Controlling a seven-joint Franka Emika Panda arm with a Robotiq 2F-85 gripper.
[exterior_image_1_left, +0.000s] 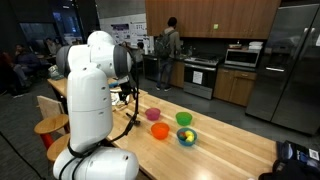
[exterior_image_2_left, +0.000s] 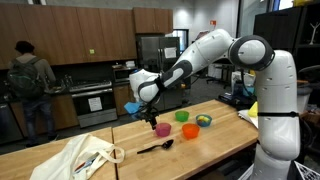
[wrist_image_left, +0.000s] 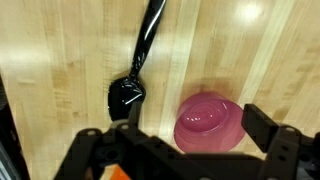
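Observation:
My gripper is open above the wooden table, its fingers apart and nothing held between them. Below it in the wrist view, a pink bowl sits toward the right finger, partly covered by the gripper. A black ladle-like utensil lies ahead of the left finger, its handle running to the top edge. Exterior view 2 shows the gripper hanging over the table, behind and left of the pink bowl, with the black utensil lying nearer the camera.
An orange bowl, a green bowl and a blue bowl with yellow contents stand to the right of the pink one. White cloth lies crumpled at the left. The table's far stretch is bare.

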